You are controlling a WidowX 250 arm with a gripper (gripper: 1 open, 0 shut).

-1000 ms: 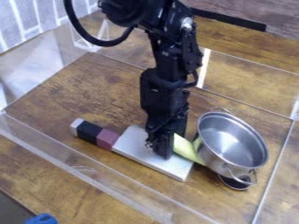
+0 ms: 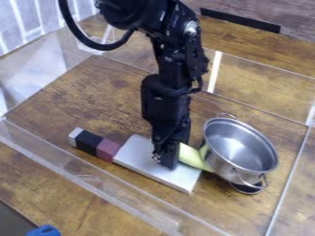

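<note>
My black gripper [image 2: 172,143] reaches down from the top centre onto a white board [image 2: 140,159] with a dark and maroon end at the left. A pale yellow-green long object [image 2: 194,159] lies at the board's right end, against the gripper's fingertips and beside a steel pot [image 2: 238,143]. The fingertips are dark and partly hidden, so whether they are closed on it is unclear.
The wooden table [image 2: 62,101] is clear at the left and behind. Transparent strips cross it near its edges. A dark round item shows under the pot's front. A blue object [image 2: 43,230] sits at the bottom left corner.
The gripper has shifted slightly over the last second, with its arm a little more upright. The board, yellow-green object and pot have shifted slightly left with it.
</note>
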